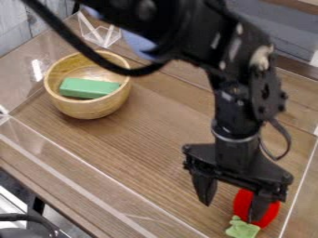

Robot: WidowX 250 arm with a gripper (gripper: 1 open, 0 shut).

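My black gripper (230, 192) is open at the lower right, its two fingers low over the table. Its right finger overlaps a red object (265, 214) with a pale green top (241, 229), partly hidden behind it. Whether they touch is unclear. A light wooden bowl (72, 102) at the upper left holds a green block (91, 87).
The wooden table (125, 163) is clear in the middle and lower left. A blue object (137, 39) at the top is partly hidden by a cable. A ledge runs along the top right.
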